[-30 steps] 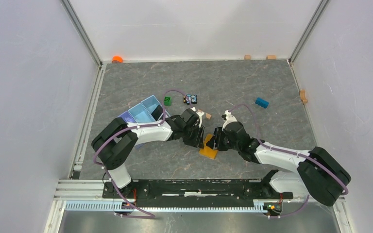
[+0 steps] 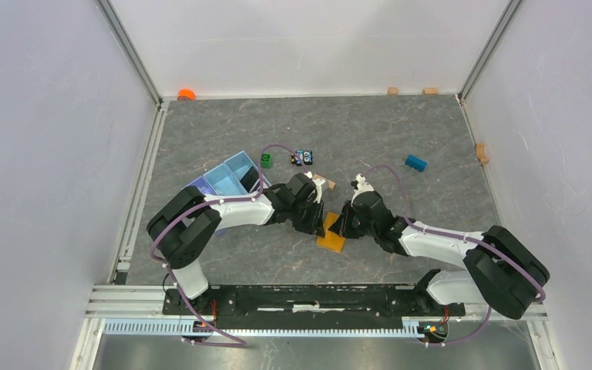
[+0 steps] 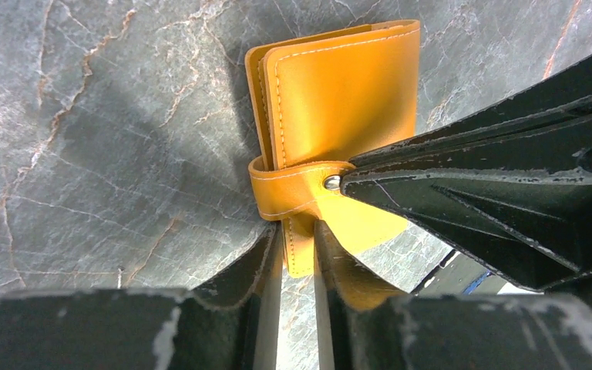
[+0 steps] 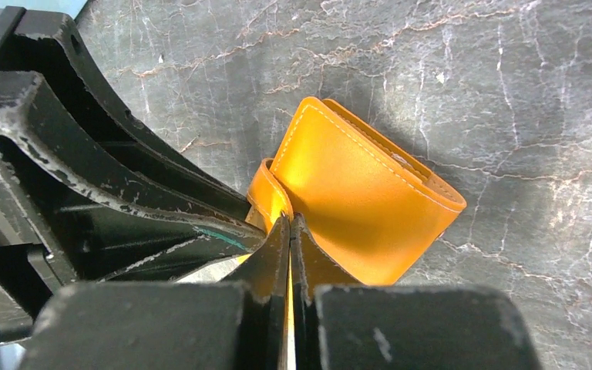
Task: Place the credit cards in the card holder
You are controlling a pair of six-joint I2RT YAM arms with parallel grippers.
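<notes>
An orange card holder [image 2: 331, 240] with pale stitching stands out on the grey table between my two grippers. Its strap [image 3: 293, 187] with a silver snap [image 3: 332, 183] crosses the front and looks fastened. My left gripper is part open, with the holder's strap-side edge in the narrow gap between its fingers. Against the front of the holder, by the snap, my right gripper is shut; nothing else shows between its tips. A small pale patch [image 4: 402, 160] peeks from the holder's opening. No credit card can be clearly made out.
A blue sectioned box [image 2: 222, 179] stands behind the left arm, with something dark inside. Farther back lie a green block [image 2: 266, 160], a small blue-black item [image 2: 304, 157] and a blue block [image 2: 415, 163]. The back right of the table is mostly clear.
My right arm has shifted slightly left and toward the back, its gripper drawing in at the holder. The left arm and the holder look almost unmoved.
</notes>
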